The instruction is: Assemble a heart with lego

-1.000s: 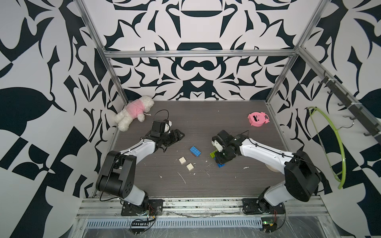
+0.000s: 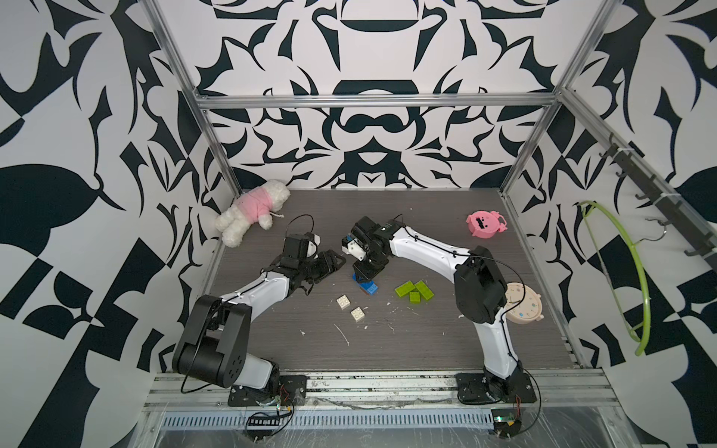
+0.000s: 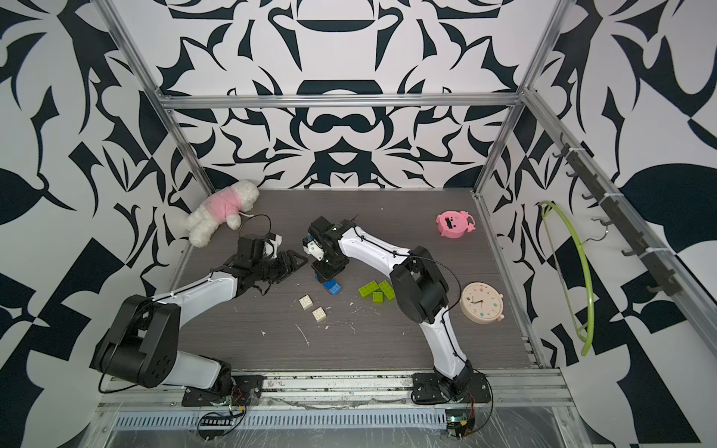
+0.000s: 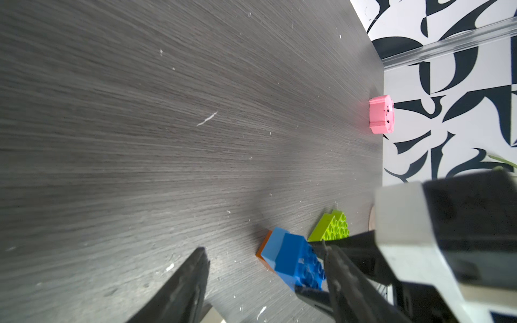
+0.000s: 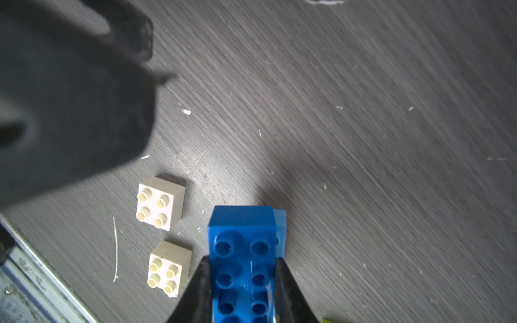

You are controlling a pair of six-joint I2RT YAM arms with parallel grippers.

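Observation:
My right gripper is shut on a blue brick (image 5: 242, 226), held studs-outward above another blue brick (image 2: 366, 285) lying on the table. In the top views it hangs near the middle, just right of my left gripper (image 2: 328, 265), which stands open with nothing between its fingers; the blue brick is seen past them in the left wrist view. Two white bricks (image 5: 161, 202) (image 5: 169, 268) lie toward the front. Several green bricks (image 2: 414, 291) lie to the right of the blue one.
A pink toy (image 2: 485, 223) is at the back right, a round clock (image 3: 481, 302) at the right, and a plush bear (image 2: 254, 212) at the back left. The table's front middle (image 2: 396, 343) is mostly clear.
My right gripper has moved left and back from the green bricks to above the middle blue brick, carrying a blue brick. My left arm has shifted only slightly.

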